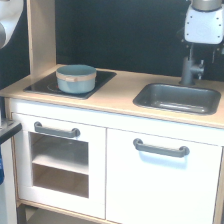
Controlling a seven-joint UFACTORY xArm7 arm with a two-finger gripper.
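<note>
A teal pot (76, 82) with a pale rim sits on the black stovetop (46, 87) at the left of a toy kitchen counter. A white robot part (9, 20) shows at the top left edge, cut off by the frame. Another white piece (204, 25) with a dark frame is at the top right. I cannot tell which of these, if either, is my gripper, or how its fingers stand.
The sink (178, 97) with a grey faucet (189, 70) is at the right. The counter (128, 87) between stove and sink is clear. Below are cabinet doors with dark handles. A dark handle-like bar juts in at the left edge.
</note>
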